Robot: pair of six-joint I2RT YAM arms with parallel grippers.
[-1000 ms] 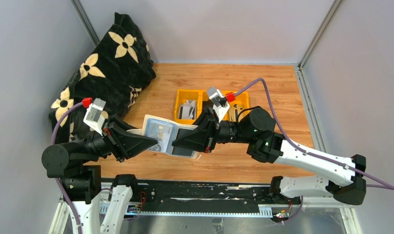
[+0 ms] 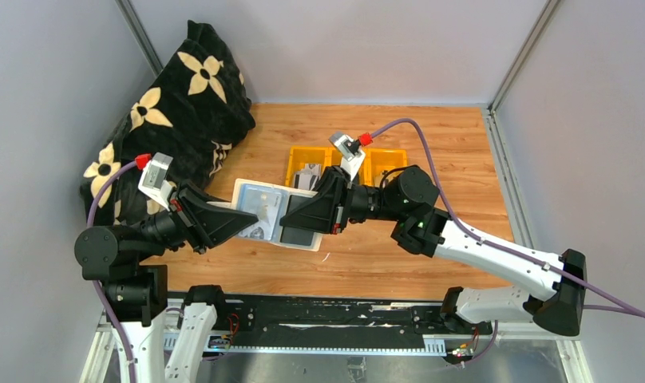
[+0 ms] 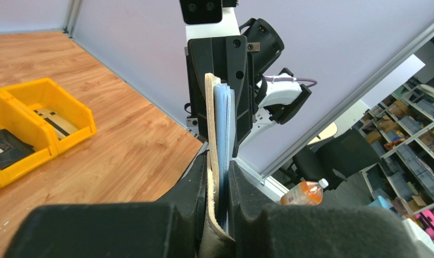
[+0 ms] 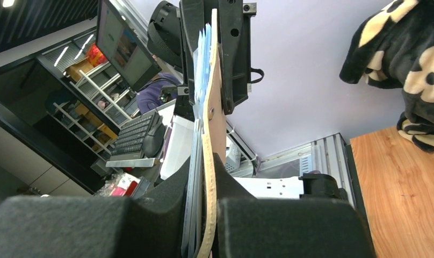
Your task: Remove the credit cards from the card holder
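The card holder (image 2: pixel 263 211), tan-edged with pale blue card sleeves, hangs spread between both grippers above the table. My left gripper (image 2: pixel 238 217) is shut on its left end, my right gripper (image 2: pixel 299 215) on its right end. In the left wrist view the holder (image 3: pixel 223 140) stands edge-on, blue sleeves beside the tan cover, with the right arm's gripper behind it. The right wrist view shows the same holder (image 4: pixel 209 140) edge-on. I cannot tell individual cards clearly.
Yellow bins (image 2: pixel 298 155) holding grey and dark items sit at the back middle of the wooden table (image 2: pixel 447 136). A dark flower-patterned cushion (image 2: pixel 176 104) fills the back left. The table's right part is clear beneath the right arm.
Both arms have shifted slightly, the right one a little left and up in the top view, and the holder appears a bit flatter.
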